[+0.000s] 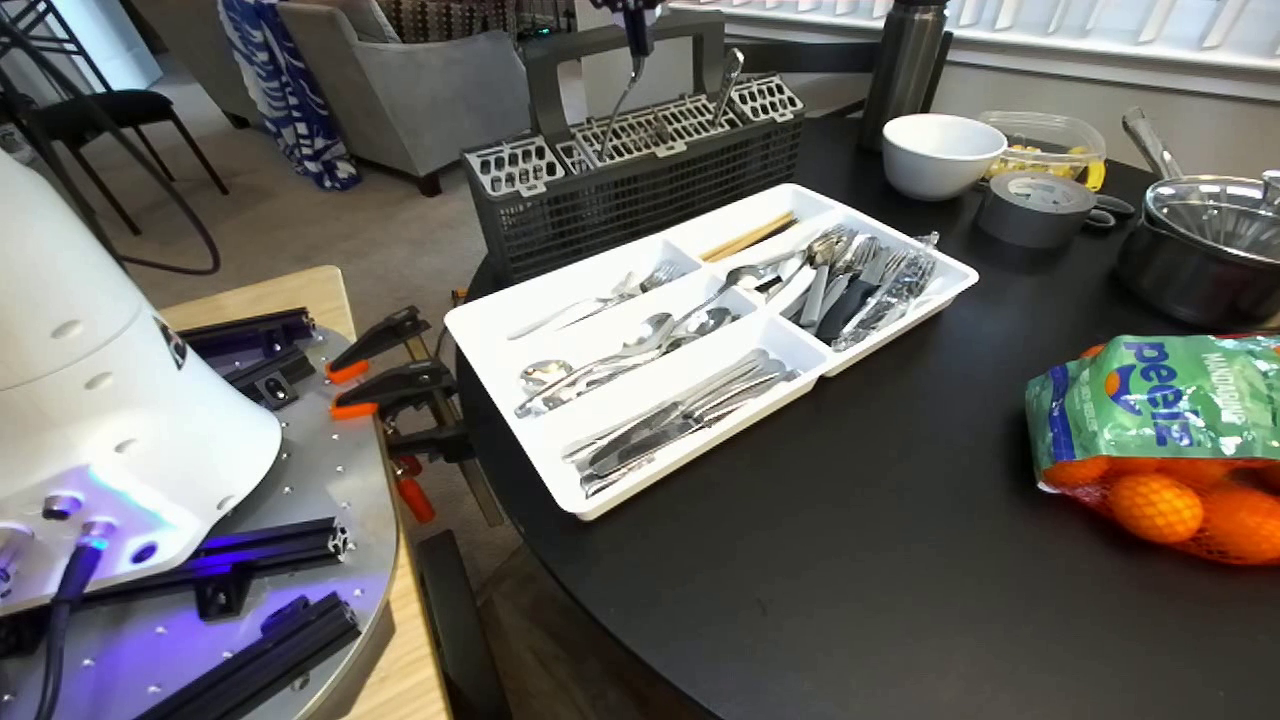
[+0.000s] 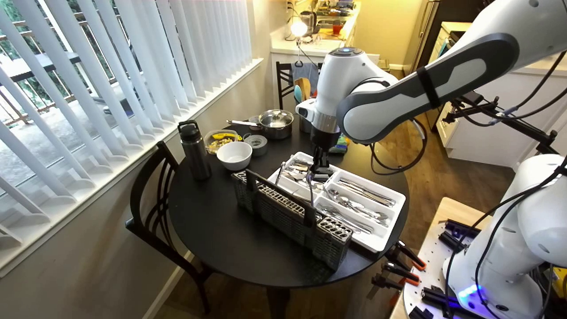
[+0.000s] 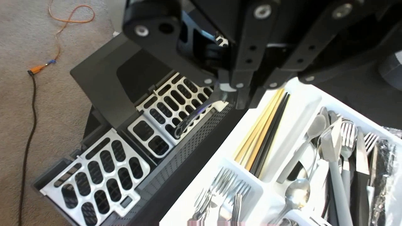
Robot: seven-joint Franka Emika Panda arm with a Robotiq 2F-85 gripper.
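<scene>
My gripper [image 1: 639, 46] is raised over the dark cutlery basket [image 1: 636, 198], shut on a slim silver utensil [image 1: 623, 98]. That utensil [image 3: 194, 116] slants down from the fingertips toward the basket's slotted top. Its kind is unclear, and so is whether its lower end is clear of the slots. Another silver utensil [image 1: 728, 82] stands upright in the basket. Alongside lies the white cutlery tray [image 1: 486, 318], with knives [image 1: 684, 414], spoons [image 1: 636, 360], forks [image 3: 222, 196] and chopsticks [image 3: 263, 131] in separate compartments, plus a mixed pile of cutlery [image 1: 858, 282].
Beyond the tray stand a white bowl [image 1: 942, 156], a grey tape roll [image 1: 1038, 206], a lidded pot [image 1: 1206, 264] and a tall bottle [image 1: 903, 72]. A bag of mandarins [image 1: 1158, 444] lies to the right. Bare black table [image 1: 864, 528] spreads in front of the tray.
</scene>
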